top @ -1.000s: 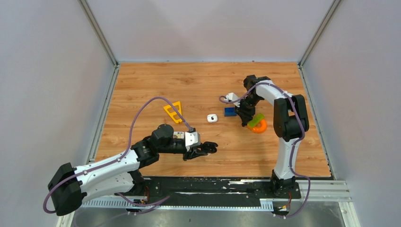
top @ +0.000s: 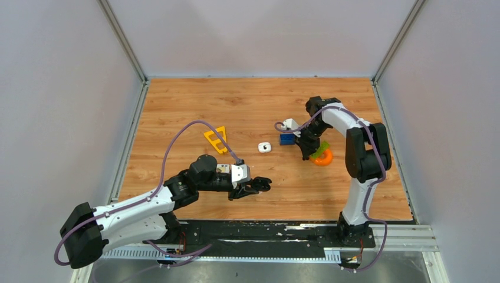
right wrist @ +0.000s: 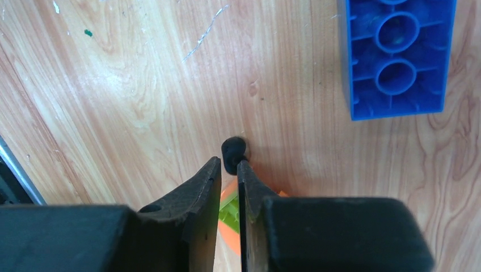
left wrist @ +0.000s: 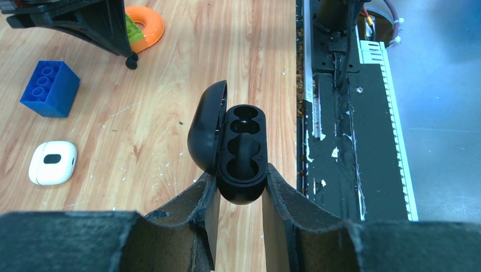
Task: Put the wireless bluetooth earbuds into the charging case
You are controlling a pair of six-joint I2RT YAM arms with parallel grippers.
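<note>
A black charging case (left wrist: 243,153) with its lid raised is held between the fingers of my left gripper, its slots facing up. Dark shapes fill parts of the slots; whether an earbud sits in one I cannot tell. On the wooden table lies a black earbud, also visible as a small dark piece (left wrist: 131,60) in the left wrist view. My right gripper points down at it, with a narrow gap between its fingertips. The earbud's lower end shows at that gap; I cannot tell whether the fingers touch it.
Close to the right gripper are an orange ring (top: 321,157) with a green block (top: 321,148) and a blue brick (top: 287,139). A white case (top: 265,147) lies mid-table, a yellow triangle (top: 217,140) farther left. The table's back half is mostly clear.
The right arm has shifted slightly rightward, and its gripper sits a little nearer the table's front edge. The left arm, with the case, has stayed still.
</note>
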